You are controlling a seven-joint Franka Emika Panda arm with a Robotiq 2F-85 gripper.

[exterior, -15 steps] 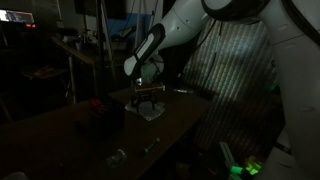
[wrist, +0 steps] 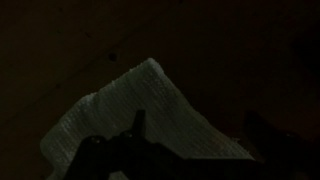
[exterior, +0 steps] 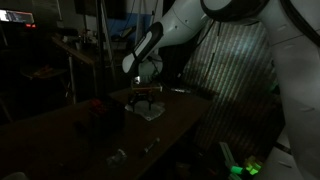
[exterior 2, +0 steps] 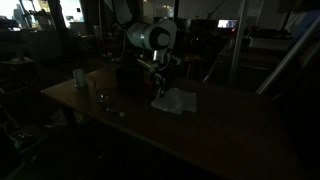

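Note:
A pale, crumpled cloth point(exterior: 146, 111) lies on the table, and it shows again as a light patch point(exterior 2: 176, 101) in exterior view 2. My gripper point(exterior: 142, 101) hangs low over the cloth, pointing down. In the wrist view the cloth point(wrist: 150, 105) fills the lower middle, one corner pointing up, its weave faintly visible. Two dark fingers point(wrist: 138, 124) stand apart at the bottom of that view, so the gripper looks open. Darkness hides whether the fingertips touch the cloth.
A dark box point(exterior: 105, 117) with something reddish in it stands left of the cloth. Near the table's front edge lie a small clear object point(exterior: 117, 157) and a thin light one point(exterior: 151, 146). A pale cup point(exterior 2: 79, 77) is at the table's far left in exterior view 2.
My gripper has shifted very slightly to the left over the cloth. The cloth and the other things look unmoved.

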